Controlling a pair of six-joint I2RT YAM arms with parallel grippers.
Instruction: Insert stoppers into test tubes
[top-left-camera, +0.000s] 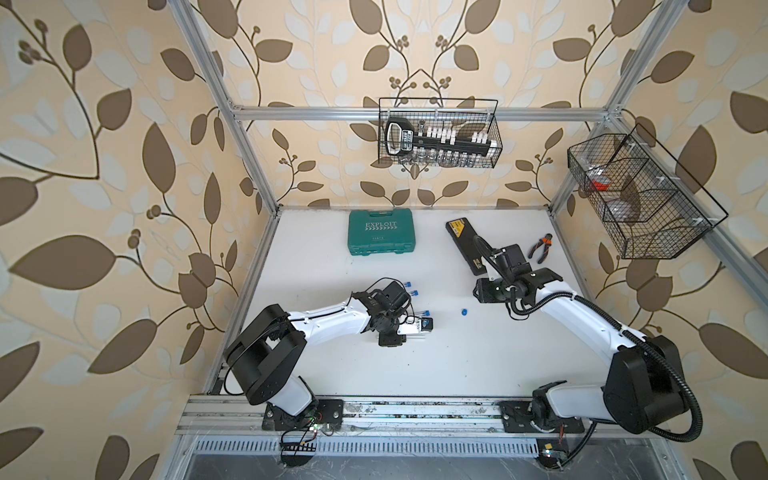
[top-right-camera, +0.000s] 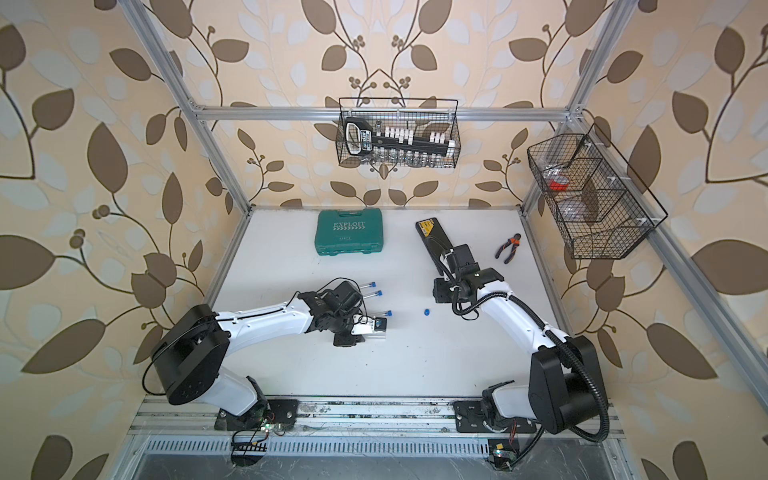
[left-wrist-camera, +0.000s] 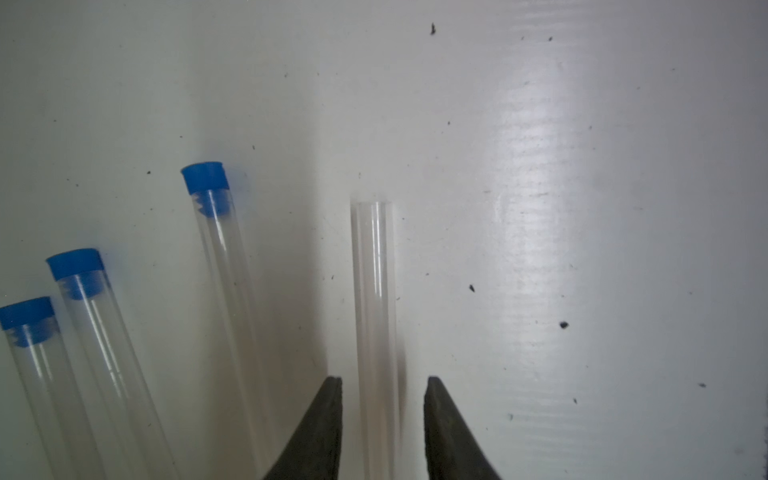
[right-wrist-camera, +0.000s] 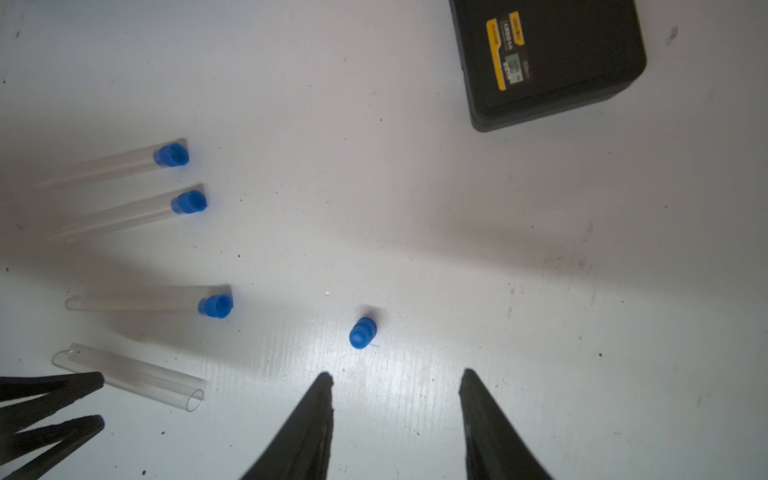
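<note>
One clear test tube (left-wrist-camera: 374, 320) lies on the table without a stopper. My left gripper is open over it, a finger to each side of the tube in the left wrist view. To its left, a stoppered tube (left-wrist-camera: 232, 280) and two others with blue stoppers (left-wrist-camera: 76, 262) lie side by side. A loose blue stopper (right-wrist-camera: 363, 332) rests on bare table in the right wrist view. Beyond the fingertips of my right gripper it lies clear of both fingers, which stand apart with nothing between them.
A black case (right-wrist-camera: 552, 60) lies behind the right gripper, with pliers (top-left-camera: 542, 248) farther right. The green case (top-left-camera: 381, 232) stands at the back left. Wire baskets (top-left-camera: 438, 134) hang on the wall. The table's front middle is clear.
</note>
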